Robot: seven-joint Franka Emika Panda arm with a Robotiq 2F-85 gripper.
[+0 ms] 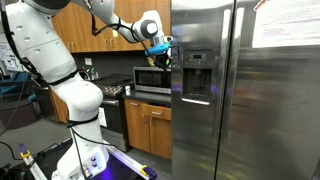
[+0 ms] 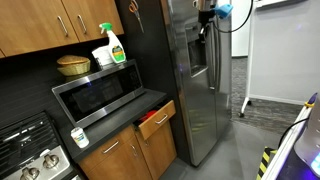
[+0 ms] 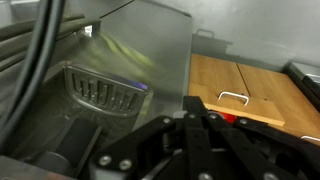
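Note:
My gripper (image 1: 168,63) is held high near the upper front of the steel refrigerator (image 1: 200,130), left of its dispenser (image 1: 198,77). Its dark parts fill the bottom of the wrist view, shut, with nothing visible between them. In that view the dispenser recess (image 3: 105,92) lies to the left, its grille apart from the gripper. A top drawer (image 2: 155,122) under the counter is pulled out, with something red in it; the wrist view also catches a red patch (image 3: 228,117) past the refrigerator's edge.
A microwave (image 2: 100,97) sits on the counter, carrying a basket (image 2: 73,65) and a green spray bottle (image 2: 111,44). A white canister (image 2: 79,136) stands beside the stove (image 2: 30,165). Wooden cabinets (image 1: 150,125) adjoin the refrigerator. Open floor (image 2: 215,165) lies before it.

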